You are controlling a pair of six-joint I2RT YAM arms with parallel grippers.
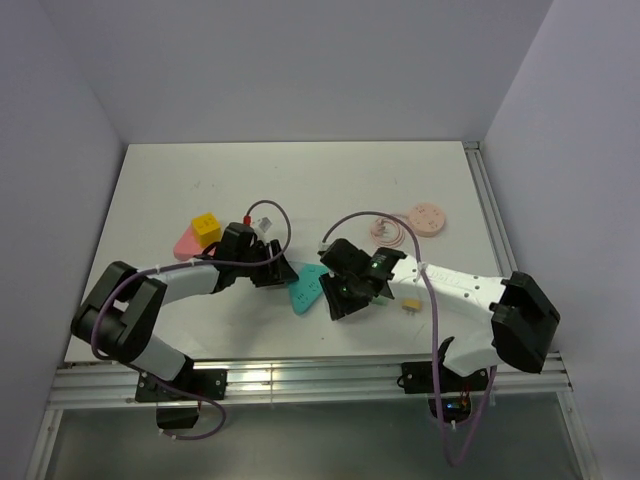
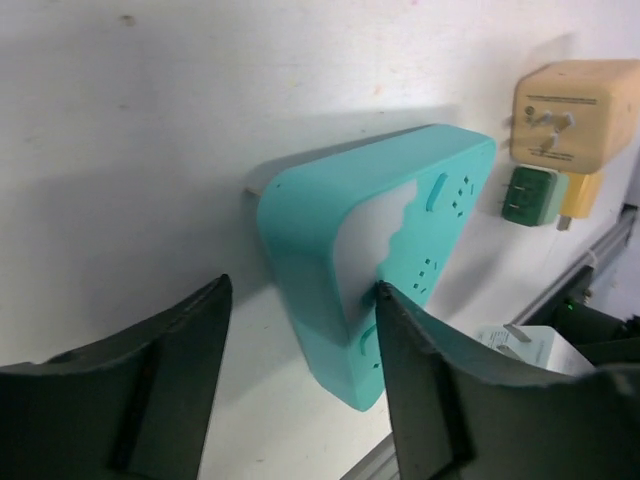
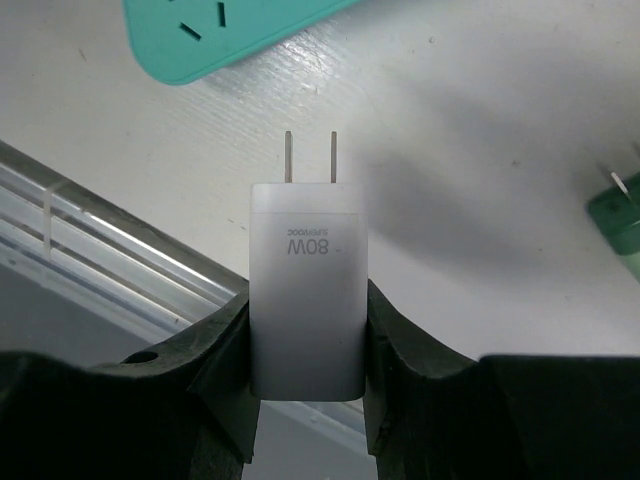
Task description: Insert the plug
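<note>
A teal power strip [image 1: 309, 289] [image 2: 414, 240] [image 3: 215, 38] lies at the table's middle. My left gripper [image 1: 279, 272] is at its left end, fingers parted, one fingertip against or just in front of the strip; whether it grips is unclear from the top, but the left wrist view shows a gap between the fingers. My right gripper [image 1: 340, 300] is shut on a white 80W charger [image 3: 307, 280], its two prongs pointing toward the strip, just apart from it.
A beige adapter [image 2: 570, 110], green plug [image 2: 528, 195] and yellow plug [image 1: 410, 305] lie to the right. A pink disc [image 1: 427, 219] and yellow block [image 1: 205, 227] stand farther off. The metal table edge [image 3: 100, 225] runs along the front.
</note>
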